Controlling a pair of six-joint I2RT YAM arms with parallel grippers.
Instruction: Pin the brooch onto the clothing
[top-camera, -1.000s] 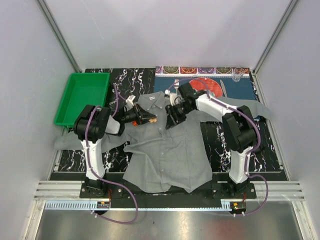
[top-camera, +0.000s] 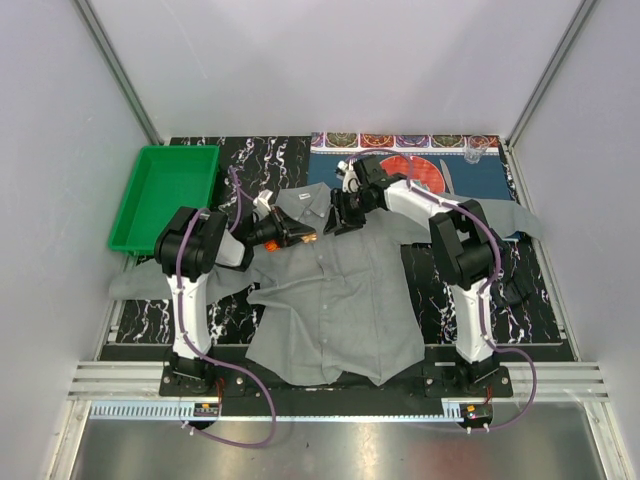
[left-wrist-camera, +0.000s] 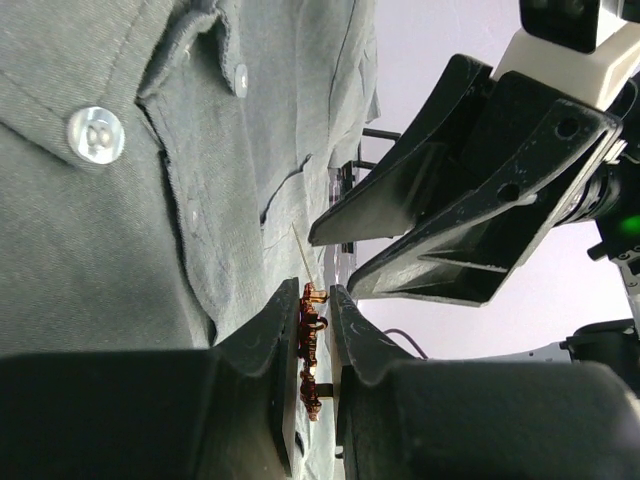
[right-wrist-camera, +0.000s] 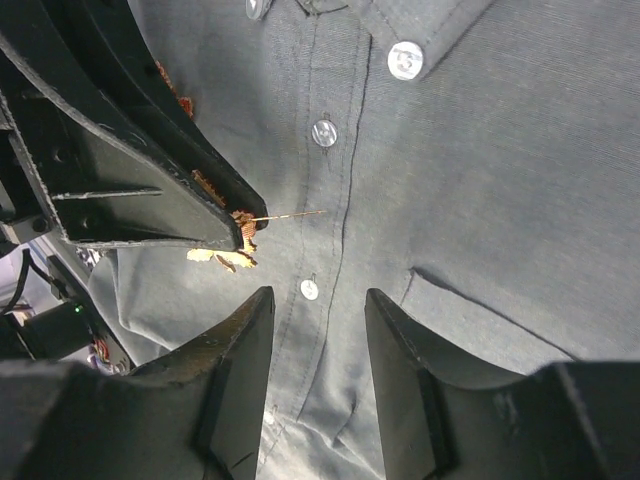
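A grey button shirt (top-camera: 350, 300) lies spread in the middle. My left gripper is shut on a copper-gold brooch (left-wrist-camera: 310, 370), held over the placket; its thin pin sticks out (right-wrist-camera: 290, 215) toward the buttons, apart from my right fingers. My right gripper stands open above the shirt near the collar, right of the brooch, with only cloth and a small button (right-wrist-camera: 310, 289) visible beneath and between its fingertips.
A green tray (top-camera: 145, 235) sits at the left back. A blue mat (top-camera: 480, 175) with a red plate (top-camera: 425, 172), cutlery and a glass (top-camera: 475, 148) lies at the back right. Both arms are close together over the shirt.
My right gripper has moved toward the back, up toward the collar in the top view. The left gripper with the brooch has hardly moved.
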